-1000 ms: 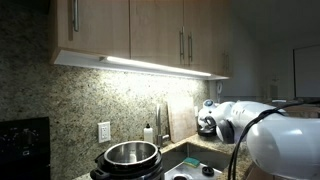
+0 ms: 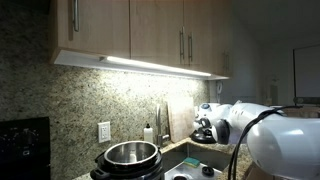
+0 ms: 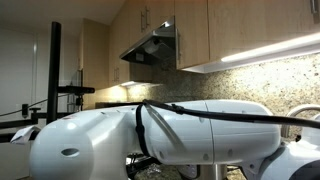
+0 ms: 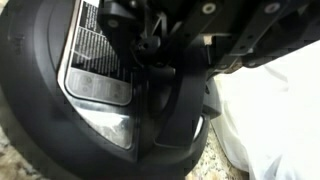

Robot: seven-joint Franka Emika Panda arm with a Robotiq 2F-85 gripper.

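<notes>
A black round appliance with a printed label panel (image 4: 98, 60) fills the left and middle of the wrist view. Dark metal linkages of my gripper reach over it from the top, very close to its surface. The fingers look shut; nothing shows clearly between them, and the fingertips blend into the black body. In exterior view 1 my gripper (image 2: 205, 129) is at the far end of the counter, by a dark object (image 2: 202, 136) beyond the sink. Exterior view 2 shows mainly the white arm (image 3: 110, 140), with the gripper hidden.
A large metal pot (image 2: 131, 154) stands at the near left. The sink (image 2: 185, 155) has a green sponge (image 2: 191, 162) at it. A faucet (image 2: 158, 128), a soap bottle (image 2: 148, 133) and a cutting board (image 2: 181, 118) are along the wall. A whitish plastic-like sheet (image 4: 265, 115) lies right of the appliance.
In exterior view 1 my gripper has shifted slightly down and to the left over the last second. Sink, pot and faucet have stayed in place.
</notes>
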